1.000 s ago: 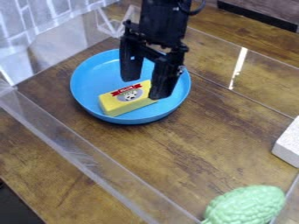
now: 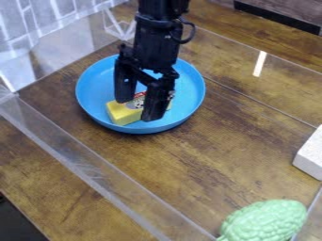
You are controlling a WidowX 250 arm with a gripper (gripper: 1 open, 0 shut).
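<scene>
A blue plate [image 2: 101, 82] lies on the wooden table in the upper middle of the view. On it a yellow box [image 2: 122, 113] with a red and white label is partly hidden by the black gripper [image 2: 138, 105]. The gripper hangs down over the box with its fingers around or just above it. Whether they touch the box or how far they are open is hard to see.
A green cabbage-like object [image 2: 262, 222] lies at the bottom right, and a white block [image 2: 310, 152] at the right edge. Bare wood [image 2: 189, 179] fills the lower middle. A clear edge strip runs along the left.
The gripper has come down and to the left onto the yellow box, now covering much of it. The plate, cabbage and white block have not moved.
</scene>
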